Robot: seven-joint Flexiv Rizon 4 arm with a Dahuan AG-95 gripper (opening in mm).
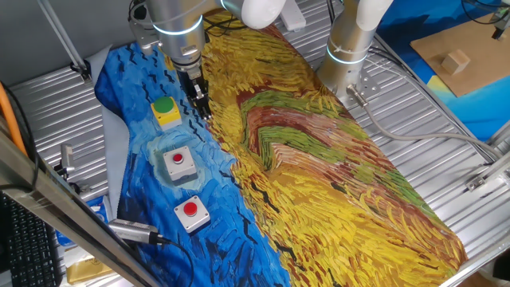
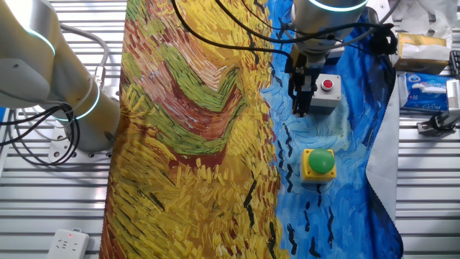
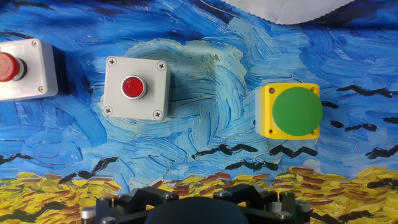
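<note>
Three button boxes stand in a row on the painted cloth. One is yellow with a large green button [image 3: 297, 111]; it is also seen in exterior view 1 as the green-topped box [image 1: 165, 113]. Beside it sits a grey box with a small red button [image 3: 134, 87]. The third, a pale box with a red button [image 3: 10, 67], is cut off at the wrist view's left edge. My gripper [image 1: 204, 116] points down over the cloth, to the side of the green button and apart from it. Its fingertips are out of the wrist view, and how far they stand apart is unclear.
A cable-fitted device [image 1: 134, 231] lies near the cloth's edge, by the red-button boxes. My arm's base [image 1: 343, 68] stands across the cloth. Cables hang across exterior view 2. The yellow half of the cloth [image 2: 194, 208] is clear.
</note>
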